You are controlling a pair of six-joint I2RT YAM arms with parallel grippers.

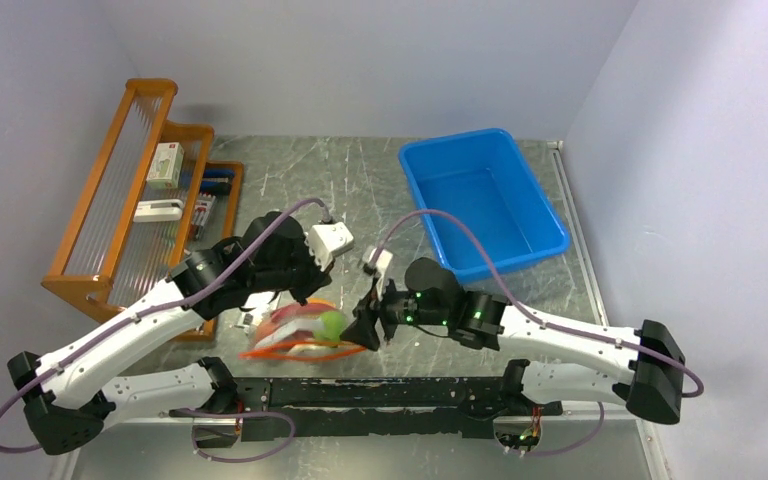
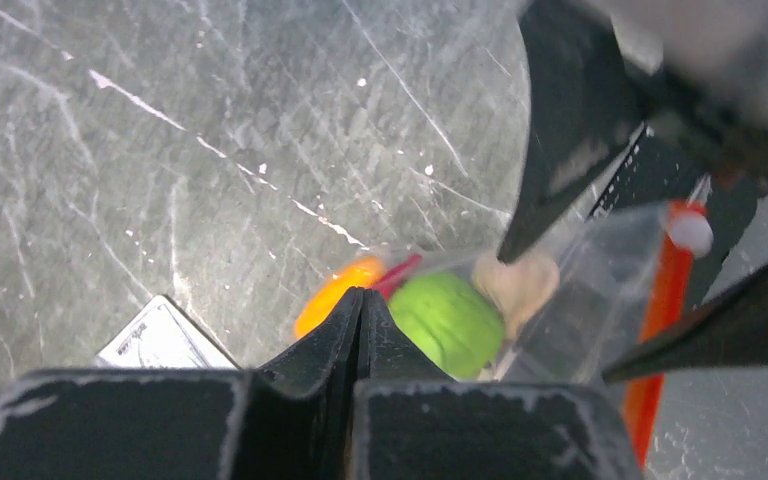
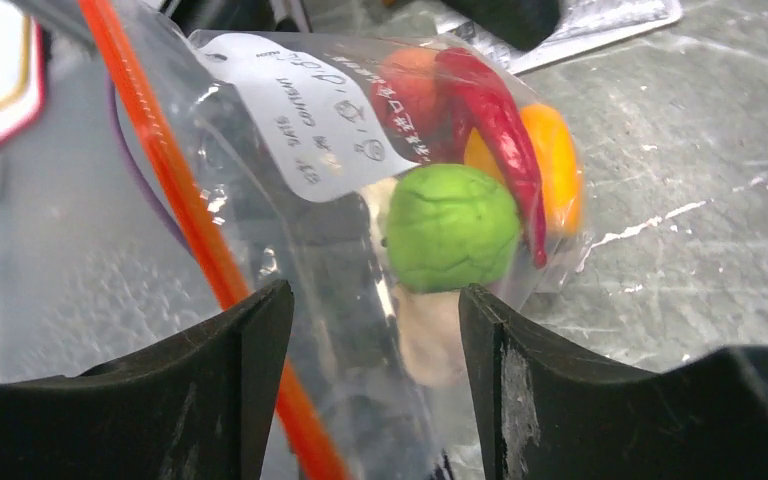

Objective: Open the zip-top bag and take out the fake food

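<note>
The clear zip bag [image 1: 295, 330] lies at the front of the table, blurred, its orange strip [image 3: 195, 215] running along the near side. Through the film show a green piece [image 3: 452, 228], a red pepper-like piece [image 3: 500, 130], a yellow-orange piece [image 3: 552, 165] and a beige piece [image 3: 430, 335]. My left gripper is shut at the bag's far side, with the film seemingly pinched; its tips hide the hold. Open, my right gripper straddles part of the bag by the strip. Whether the bag's mouth is open cannot be told.
An empty blue bin [image 1: 485, 200] stands at the back right. A wooden rack [image 1: 150, 200] with small boxes fills the left side. White flat items [image 2: 165, 335] lie left of the bag. The middle of the table behind the grippers is clear.
</note>
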